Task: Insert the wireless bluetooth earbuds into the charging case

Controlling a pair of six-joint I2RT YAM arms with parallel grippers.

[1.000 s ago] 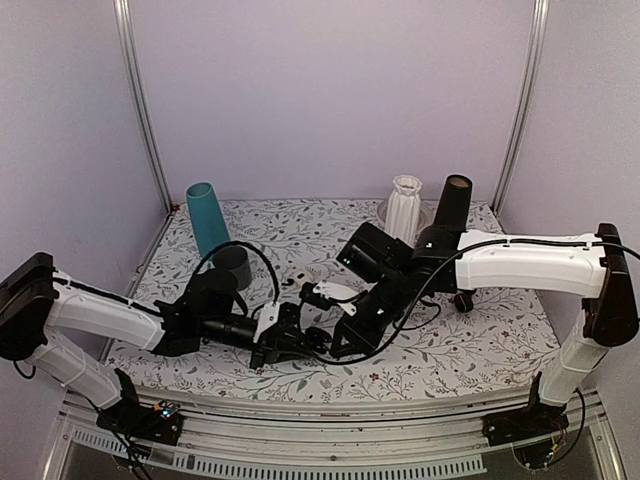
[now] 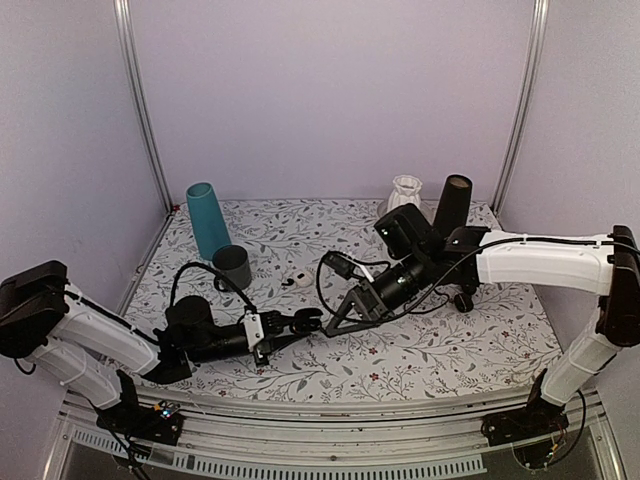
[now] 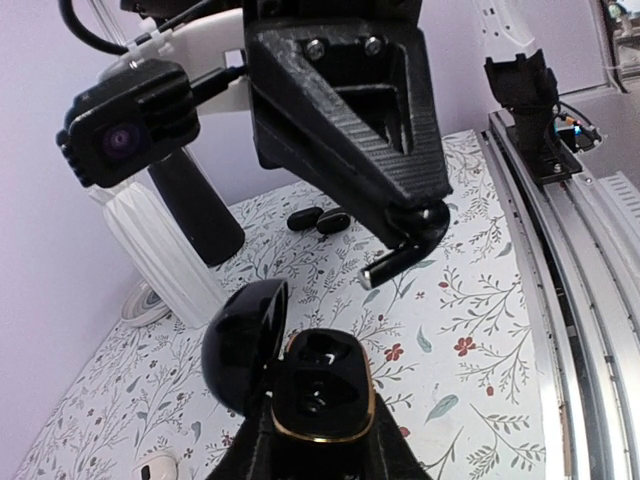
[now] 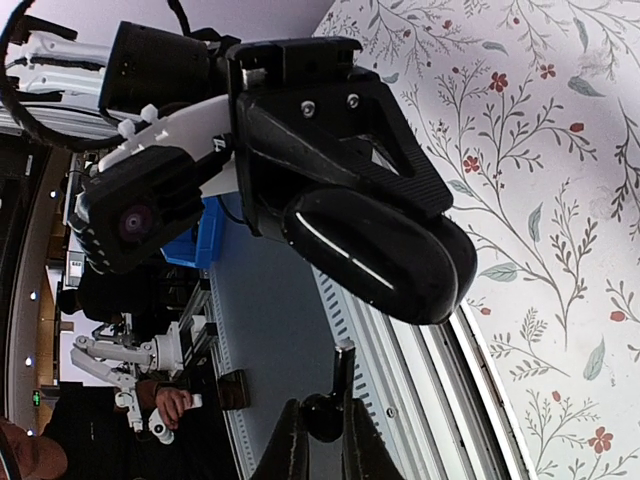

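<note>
The black charging case (image 3: 322,385), trimmed with a gold line, is gripped by my left gripper (image 2: 293,326), its rounded lid (image 3: 245,345) standing open. Glossy hollows show inside; whether one of them holds an earbud, I cannot tell. My right gripper is shut on a black earbud (image 4: 322,418), whose stem (image 4: 343,368) points up toward the case in the right wrist view. In the left wrist view that earbud's stem (image 3: 400,262) hangs above and to the right of the case, apart from it. Both grippers are over the table's front middle.
A teal cup (image 2: 207,220) and a dark mug (image 2: 232,267) stand at the left. A white vase (image 2: 404,205) and a dark cylinder (image 2: 453,205) are at back right. Small white-and-dark items (image 2: 297,278) lie mid-table, and black pieces (image 2: 463,301) lie to the right.
My right gripper has shifted and turned, with its wrist swung rightward and up. The left wrist has drawn slightly left and rotated. A clearer gap shows between the two grippers.
</note>
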